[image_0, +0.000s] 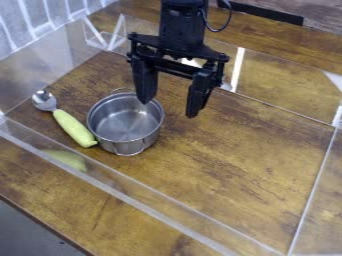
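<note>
My black gripper (173, 85) hangs open in the upper middle of the camera view, its two fingers spread wide above and behind the right rim of a steel pot, with nothing visible between them. The pot (124, 130) stands on the wooden table left of centre. To its left lies a spoon with a shiny metal head (44, 101) and a pale yellow-green handle (72, 127).
Clear panels border the work area at the front left, back and right. The wooden table (234, 175) is bare to the right of and in front of the pot. A yellow-green shape shows behind the front-left panel.
</note>
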